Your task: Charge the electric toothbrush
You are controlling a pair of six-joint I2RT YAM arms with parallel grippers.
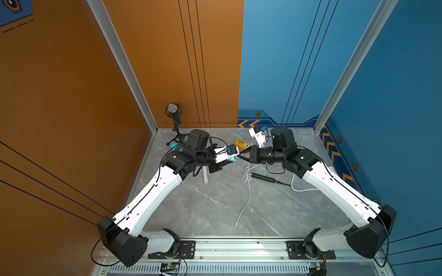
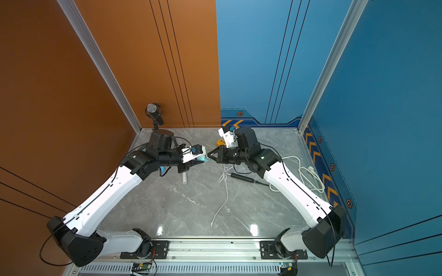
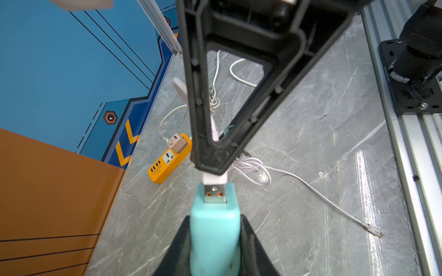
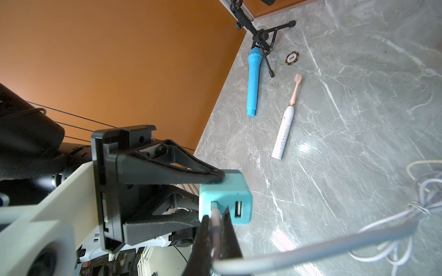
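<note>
My left gripper [image 1: 228, 157] is shut on a mint USB charger [image 3: 215, 239], held in midair. My right gripper [image 2: 210, 155] meets it from the right, its fingers at a white cable's USB plug [image 3: 214, 177], which is in or at the charger's port; whether they grip it is unclear, the fingers look shut. The cable runs across the right wrist view. The electric toothbrush [image 4: 283, 131], white with a pink head, lies on the table beside a blue microphone [image 4: 253, 80].
An orange power strip [image 3: 158, 170] with a beige adapter [image 3: 177, 143] stands at the back. A coiled white cable [image 3: 251, 168], a black microphone stand [image 4: 260, 36], a chip [image 4: 292, 58] and a black rod [image 2: 241, 177] lie about. The front table is mostly clear.
</note>
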